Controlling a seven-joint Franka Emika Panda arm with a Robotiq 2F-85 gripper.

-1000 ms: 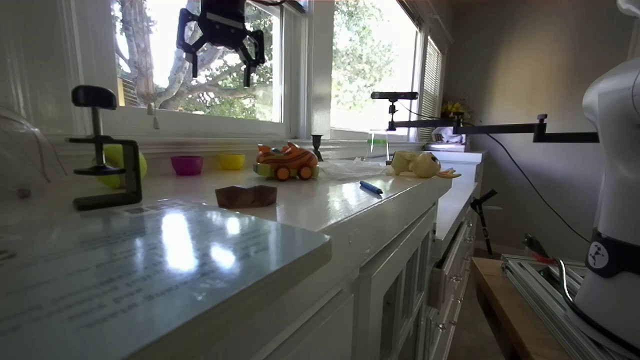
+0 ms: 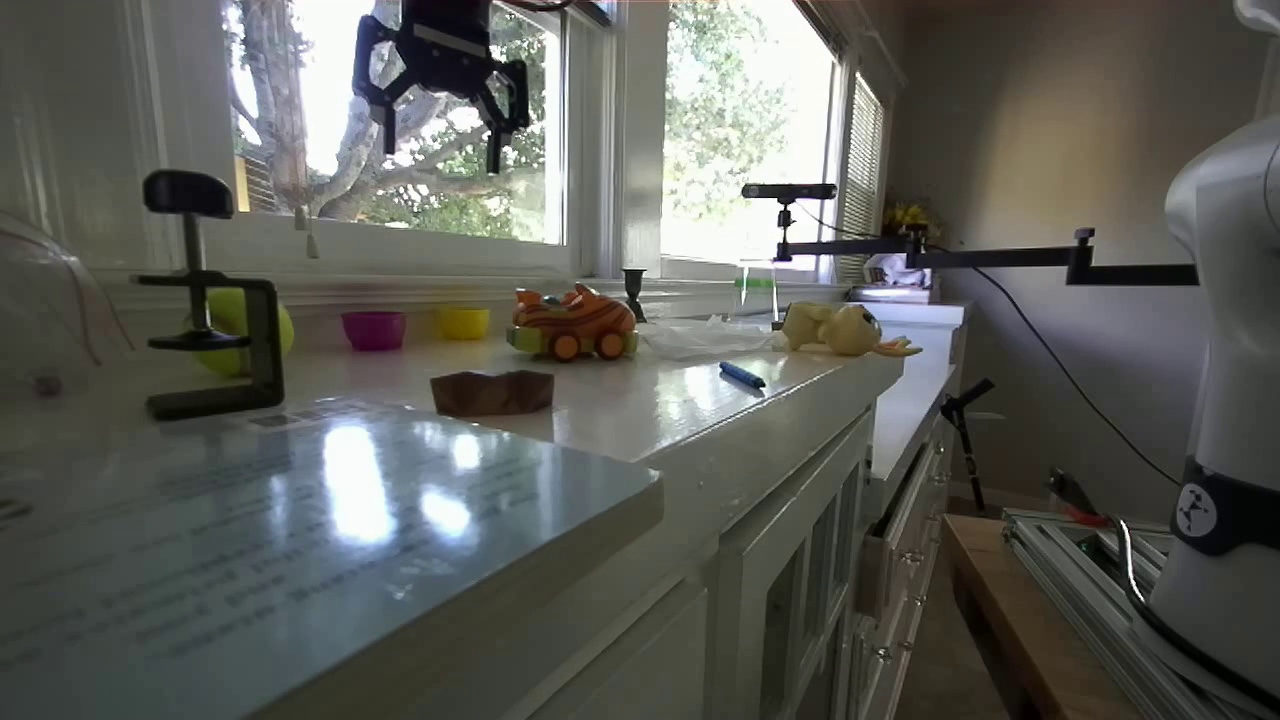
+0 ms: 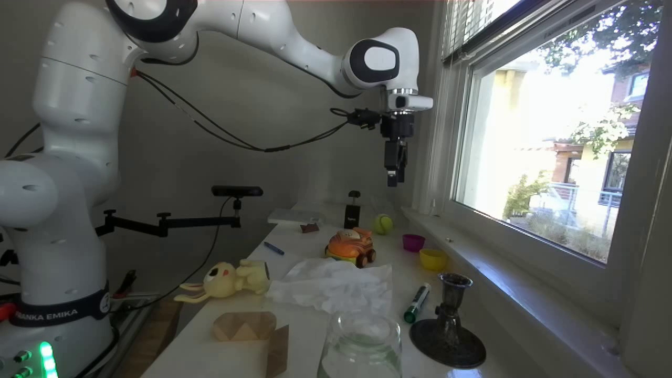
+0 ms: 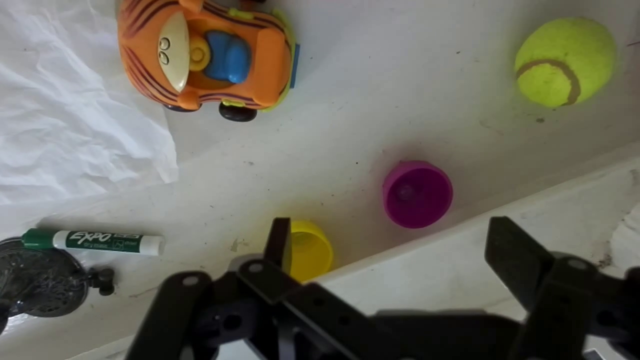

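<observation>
High above the counter, in front of the window, my gripper (image 2: 441, 166) hangs open and empty. Its two fingers (image 4: 277, 246) are spread wide in the wrist view. Below it, a yellow cup (image 4: 310, 249) is partly covered by one finger. A magenta cup (image 4: 418, 195) stands upright close by, toward the sill; both cups look empty. An orange toy car (image 4: 207, 54) rests on the counter beside a crumpled white sheet (image 4: 78, 114). The yellow-green tennis ball (image 4: 564, 60) lies farther off, behind the black clamp (image 2: 258, 348) in the first exterior view.
A green marker (image 3: 417, 303) lies near a dark candlestick (image 3: 450, 334) and a clear jar (image 3: 360, 353). On the counter's open side are a plush bunny (image 3: 230, 281), a blue pen (image 3: 274, 248) and a brown piece (image 2: 492, 394). The window sill (image 3: 491, 277) borders the cups.
</observation>
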